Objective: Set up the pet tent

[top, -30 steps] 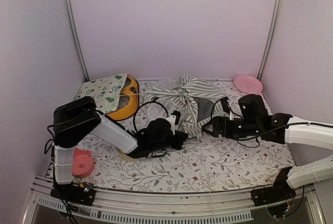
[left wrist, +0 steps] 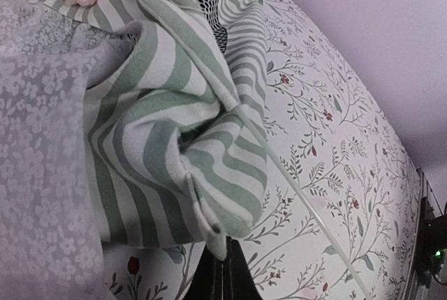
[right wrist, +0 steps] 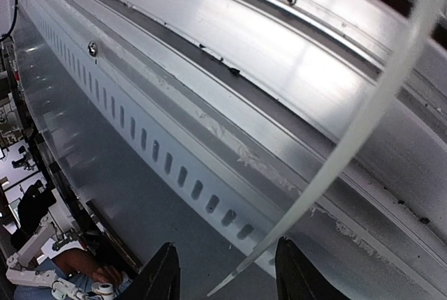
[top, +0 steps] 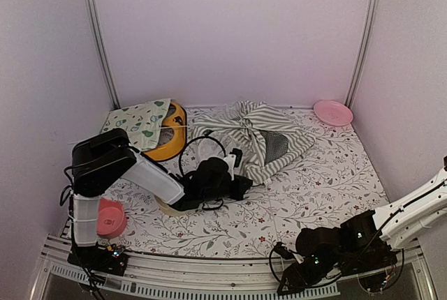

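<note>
The striped tent fabric (top: 253, 132) lies crumpled at the back middle, with a mesh window (top: 274, 145) and sheer flowered cloth (left wrist: 38, 167). My left gripper (top: 241, 187) is at its front edge, shut at the folded striped hem (left wrist: 218, 234). A thin pale pole (left wrist: 300, 192) runs from the fabric toward the front. My right gripper (top: 286, 282) is low over the front metal rail; in the right wrist view the pole (right wrist: 335, 160) passes between its parted fingers, which stand open.
A yellow item under patterned cloth (top: 174, 146) sits back left, a pink bowl (top: 110, 222) front left, a pink plate (top: 332, 112) back right. The right middle of the table is clear.
My right gripper has moved from beside the fabric down to the front rail, toward the viewer. My left arm and the fabric look almost unchanged.
</note>
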